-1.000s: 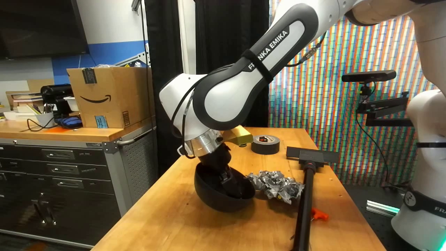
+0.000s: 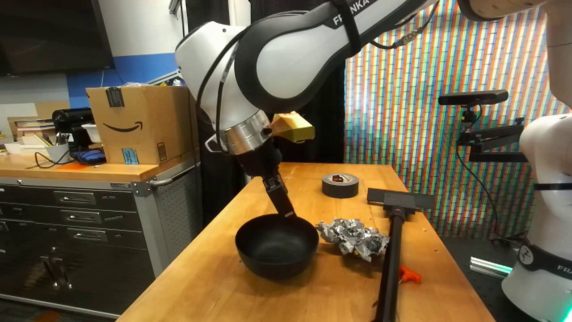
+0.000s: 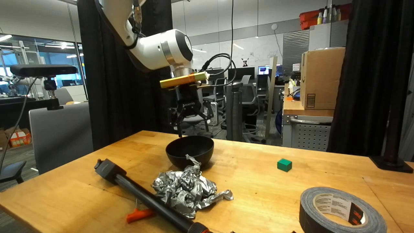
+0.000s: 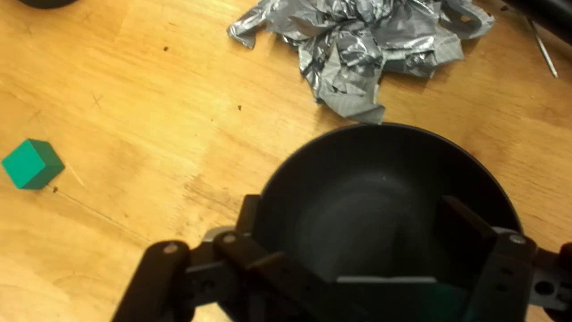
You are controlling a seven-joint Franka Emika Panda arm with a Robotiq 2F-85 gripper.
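A black bowl (image 2: 274, 251) sits upright on the wooden table, and nothing shows inside it. My gripper (image 3: 193, 131) hangs just above the bowl, fingers wide apart and empty. Seen from the wrist, the fingers (image 4: 247, 214) stand toward opposite sides of the bowl (image 4: 364, 214). Its near part is hidden by the gripper's body. A small green block (image 3: 284, 165) lies on the open table, well apart from the bowl; the wrist view has this green block (image 4: 33, 164) at the left edge.
Crumpled silver tape (image 2: 354, 238) lies close beside the bowl. Past it are a black pole (image 2: 391, 257) and an orange-handled tool (image 2: 410, 275). A grey tape roll (image 3: 337, 211) stands farther off. Bare table surrounds the green block.
A second ago my gripper was down inside the bowl, which was tilted. Now the gripper has risen clear, and the bowl rests level, slightly to the left in exterior view 1.
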